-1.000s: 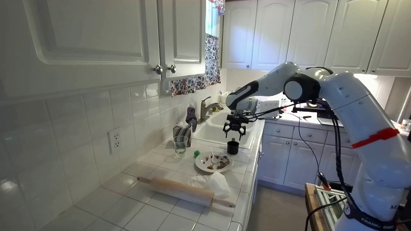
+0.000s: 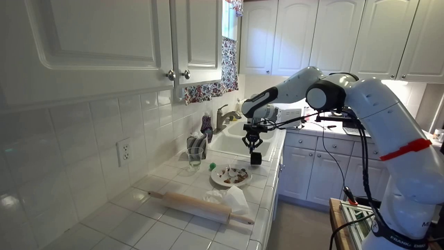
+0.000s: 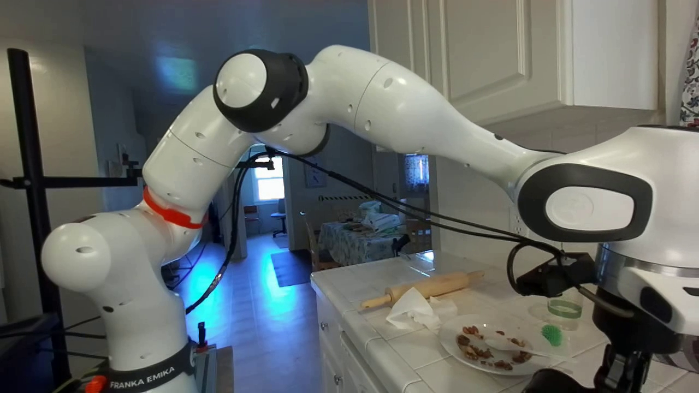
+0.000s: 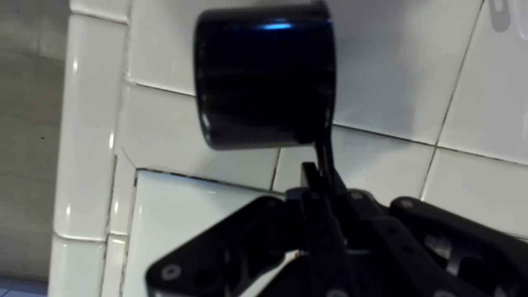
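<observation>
A black measuring cup (image 4: 262, 79) hangs from my gripper, which is shut on its flat handle (image 4: 324, 158) in the wrist view. The cup lies turned on its side, its bottom toward the counter's outer edge and its rim side away from that edge; its inside is hidden. From exterior view 1, the gripper (image 2: 252, 148) points down with the cup (image 2: 256, 158) beneath it, near the sink's front corner. Whether the cup touches the counter I cannot tell. Exterior view 2 shows only part of the gripper at the lower right, and no clear cup.
A white plate (image 2: 214, 178) with brown pieces and a spoon sits close by. Around it are a green spiky ball (image 2: 212, 166), a clear cup (image 2: 194, 159), crumpled paper (image 2: 236, 200) and a rolling pin (image 2: 195, 205). The sink (image 2: 233, 143) lies behind.
The gripper's fingers have shut from apart onto the handle. The cup has swung from upright, mouth up, onto its side, and appears slightly farther right in exterior view 1.
</observation>
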